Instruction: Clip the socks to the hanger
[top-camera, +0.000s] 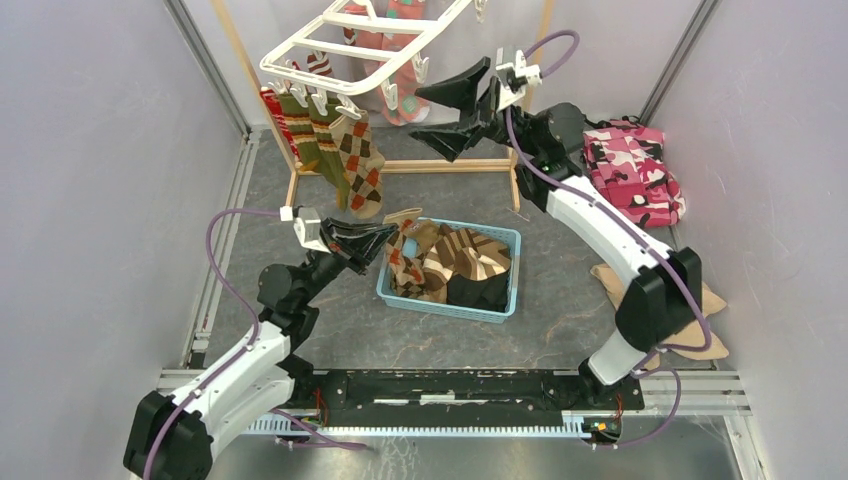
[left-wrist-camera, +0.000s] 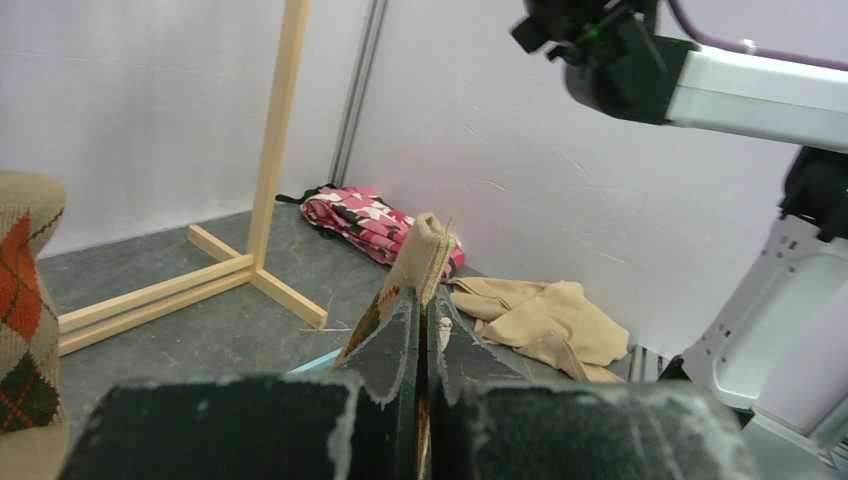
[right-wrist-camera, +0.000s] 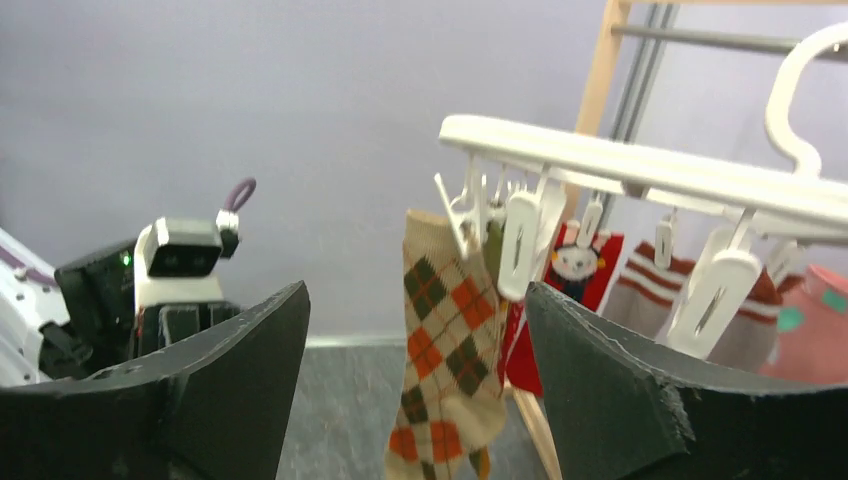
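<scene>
My left gripper (top-camera: 392, 230) is shut on an argyle sock (left-wrist-camera: 398, 270), just above the left side of the blue basket (top-camera: 446, 310) of socks. My right gripper (top-camera: 420, 115) is raised near the hanger and stands open, empty. The white hanger (right-wrist-camera: 640, 160) carries several socks on clips: an argyle sock (right-wrist-camera: 450, 380) at the near end, green striped socks (top-camera: 295, 130), red ones and pink ones (top-camera: 405, 20). A white clip (right-wrist-camera: 518, 250) shows between the right fingers' view, beside the argyle sock.
The wooden stand (top-camera: 440, 166) holds the hanger at the back. A pink camouflage bag (top-camera: 630, 180) and beige cloth (left-wrist-camera: 545, 320) lie at the right. The floor left of the basket is mostly clear.
</scene>
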